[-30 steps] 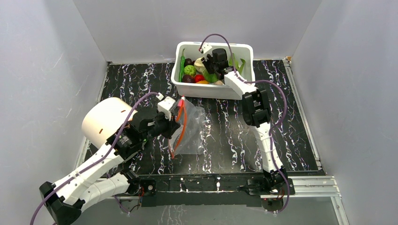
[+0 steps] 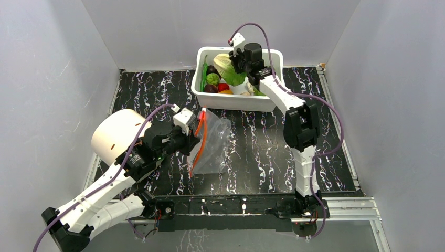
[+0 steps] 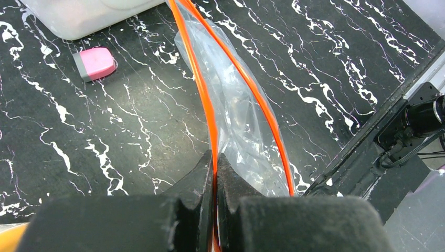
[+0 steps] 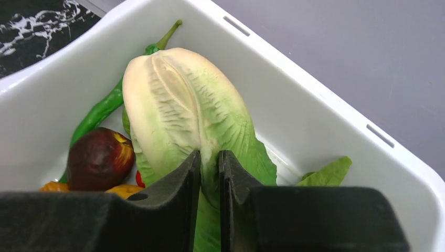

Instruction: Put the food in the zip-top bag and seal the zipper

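The clear zip top bag has orange zipper strips and stands with its mouth parted. My left gripper is shut on one orange strip, while the other strip bows away to the right. In the white bin, a pale green cabbage piece sits above other food. A fold of its leaf is pinched between the fingers of my right gripper. Around it in the bin are a green pepper, a dark red round item and a red one.
The white bin stands at the back, its walls close around my right gripper. A pink piece lies on the table near the bin. A cream cylinder is behind the left arm. The table's right half is clear.
My right gripper has moved back and to the right, and the cabbage piece has shifted with it, showing more of itself. The left gripper and the bag have moved only slightly.
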